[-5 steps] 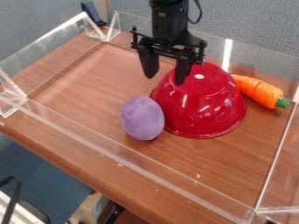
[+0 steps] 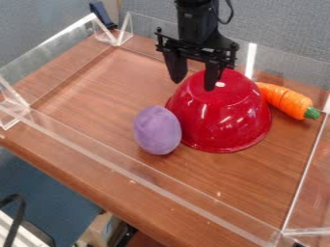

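My black gripper [image 2: 196, 72] is open above an upturned red bowl [image 2: 226, 123], its two fingers hanging apart over the bowl's upper left part. A purple egg-shaped object [image 2: 156, 131] lies against the bowl's lower left side. An orange toy carrot [image 2: 284, 99] with a green tip lies behind the bowl to the right. Whether the fingertips touch the bowl is not clear.
The wooden table [image 2: 91, 116] has clear low walls around it. Its left half is bare, as is the area in front of the bowl. A grey backdrop stands behind.
My gripper has shifted slightly to the right over the bowl. The bowl, purple object and carrot look unmoved.
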